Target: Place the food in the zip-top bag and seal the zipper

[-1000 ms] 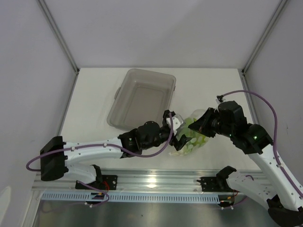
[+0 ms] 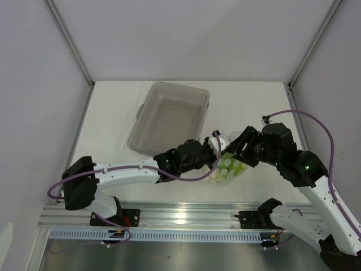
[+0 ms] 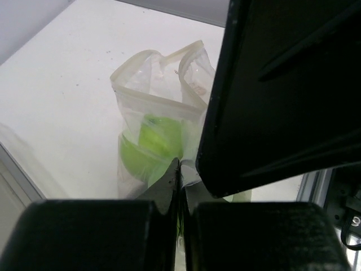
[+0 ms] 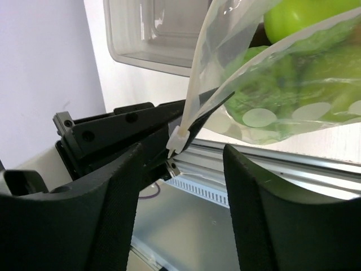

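Note:
The clear zip-top bag (image 4: 333, 121) with white dots stands with its mouth gaping, green food (image 4: 307, 17) inside it. My left gripper is shut on the bag's edge at one end of the mouth, thin film at its fingertips. A small white zipper slider (image 4: 178, 140) sits at that end, beside the left gripper's fingers in the right wrist view. My right gripper is open around the slider's area, with nothing visibly clamped. One dark right finger (image 3: 271, 96) looms large over the bag in the left wrist view. Seen from above, both grippers hide the slider.
A grey translucent container (image 2: 169, 119), empty, lies on the white table left of the bag. Metal rails (image 2: 180, 214) run along the front edge. The table's back right is clear.
The left gripper has moved right and slightly up onto the bag's edge and shut. The right gripper has spread its fingers, while its arm has barely moved.

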